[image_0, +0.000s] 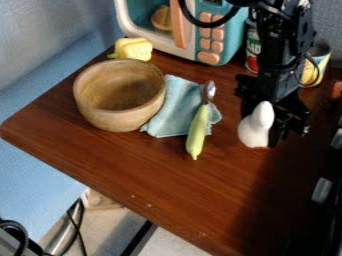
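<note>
The black gripper (274, 110) is low at the right of the table, around or just behind a white object (257, 128) with a rounded, narrow top. Whether it grips that object is unclear. A wooden bowl (118, 95) sits at the left of the table (160, 190). Beside it a light blue cloth (170, 117) lies flat, with a spoon with a pale green handle (199, 130) on it.
A toy microwave (218, 38) stands at the back, with a yellow object (131, 47) to its left. Cans (315, 63) stand behind the arm at right. The front of the table is clear.
</note>
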